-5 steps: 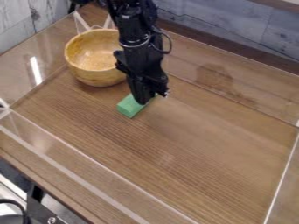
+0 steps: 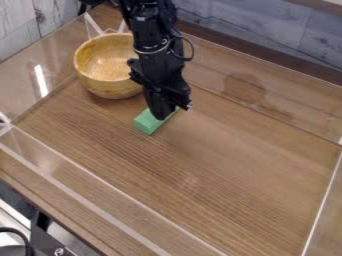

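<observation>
A black robot arm reaches down from the top middle, its gripper (image 2: 164,101) low over a small green block (image 2: 151,121) on the wooden table (image 2: 227,180), hiding the block's far end. The fingertips are dark and small; whether anything is between them is hard to see. A yellow-orange bowl (image 2: 102,67) stands to the left of the arm, behind the block.
The table is bare to the right and in front. A grey wall (image 2: 281,30) runs along the back right. A dark cable lies at the bottom left corner, beyond the table's edge.
The arm and gripper have shifted slightly to the left. The green block looks nearly in the same place.
</observation>
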